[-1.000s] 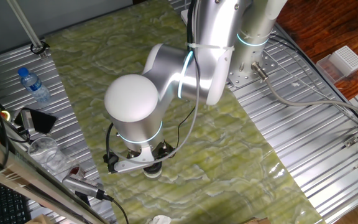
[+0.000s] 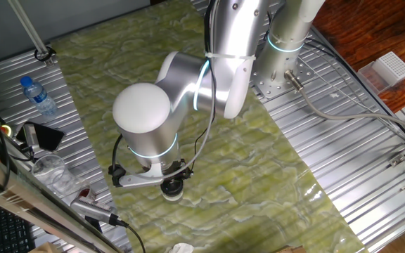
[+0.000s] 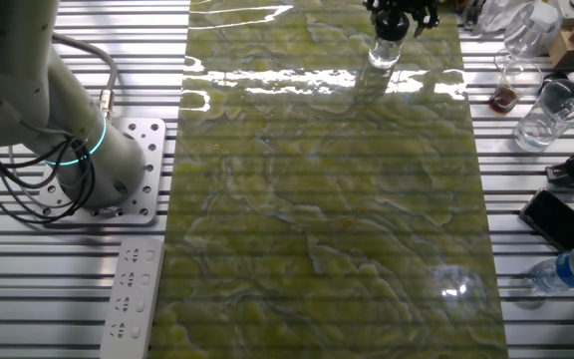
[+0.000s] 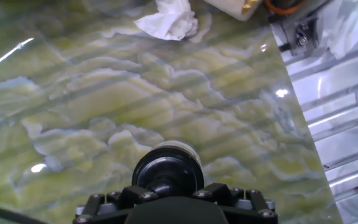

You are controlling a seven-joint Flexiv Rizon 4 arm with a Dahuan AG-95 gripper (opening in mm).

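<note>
A small clear container with a round black top (image 3: pixel 391 24) is at the far edge of the green marbled mat in exterior view 2. Its clear lower part (image 3: pixel 385 53) shows below the top; whether it touches the mat is unclear. My gripper (image 3: pixel 400 8) is right at this top, its dark parts on both sides. From the wrist, the round black top (image 4: pixel 168 169) shows just ahead of the gripper, with a pale rim beyond it. Exterior view 1 has the container (image 2: pixel 173 195) under the arm's end. Whether the fingers grip it is hidden.
White crumpled tissue (image 4: pixel 169 20) lies on the mat. Beside the mat are a water bottle (image 2: pixel 39 96), a phone (image 2: pixel 42 136), clear glasses (image 3: pixel 550 115) and a power strip (image 3: pixel 133 297). Most of the mat (image 3: pixel 317 219) is bare.
The arm's end has shifted slightly up and left in exterior view 1, and the wrist bracket has turned a little.
</note>
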